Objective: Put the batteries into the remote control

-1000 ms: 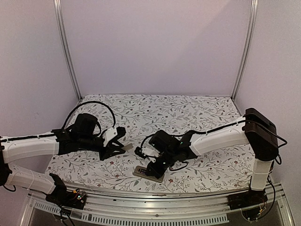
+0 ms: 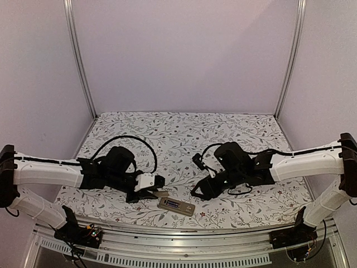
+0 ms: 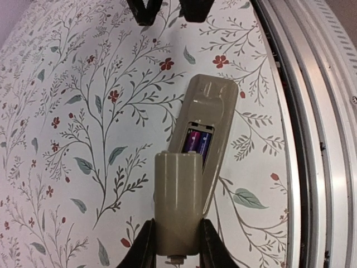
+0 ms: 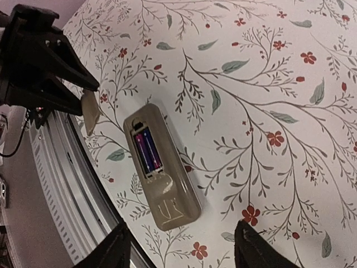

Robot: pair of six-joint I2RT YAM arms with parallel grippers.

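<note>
The beige remote control (image 2: 176, 206) lies face down near the table's front edge, its battery compartment uncovered. Two purple batteries (image 4: 147, 149) lie side by side in that compartment, as the right wrist view shows. My left gripper is shut on the beige battery cover (image 3: 178, 195), which is held above the table at the remote's left end and hides part of the remote in the left wrist view. Apart from the remote, to its right, my right gripper stands partly open with nothing between its fingers.
A metal rail (image 2: 167, 237) runs along the table's front edge, close to the remote. The flowered tabletop (image 2: 184, 128) is bare behind both arms and out to the sides.
My right gripper has lifted off the remote and drawn back to the right. The left gripper has come rightward and toward the front with the cover, close to the remote.
</note>
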